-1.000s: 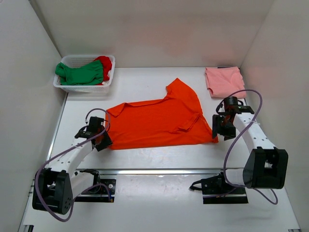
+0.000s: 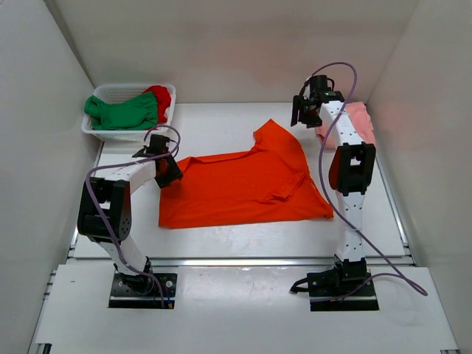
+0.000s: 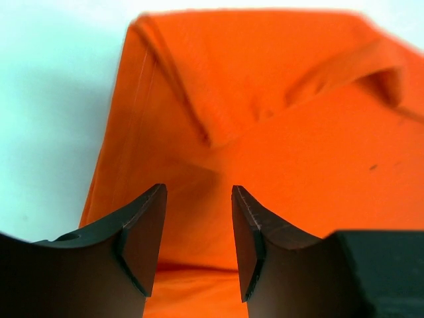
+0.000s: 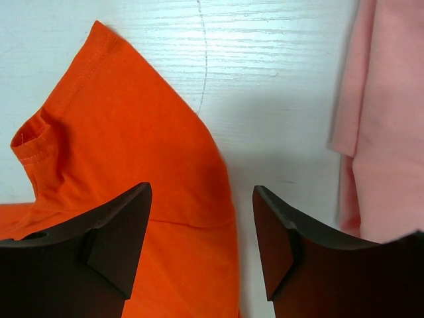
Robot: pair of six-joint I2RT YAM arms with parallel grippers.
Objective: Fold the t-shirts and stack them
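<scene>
An orange-red t-shirt (image 2: 228, 192) lies spread on the white table, with small folds along its edges and one corner pointing to the back. My left gripper (image 2: 164, 177) is over its left end, fingers apart with only cloth showing below them in the left wrist view. My right gripper (image 2: 301, 114) is high at the back right, over the shirt's raised back corner and the pink folded cloth (image 4: 391, 112). In the right wrist view its fingers stand apart, with the shirt's edge and bare table beneath.
A white basket (image 2: 103, 135) at the back left holds a green garment (image 2: 122, 114) and a red one (image 2: 161, 99). Table (image 2: 221, 243) is clear along the front and behind the shirt. Walls enclose the back and both sides.
Both arms have moved toward the back of the table, the right one much farther, from the shirt's front right to above its back edge. The shirt looks unchanged.
</scene>
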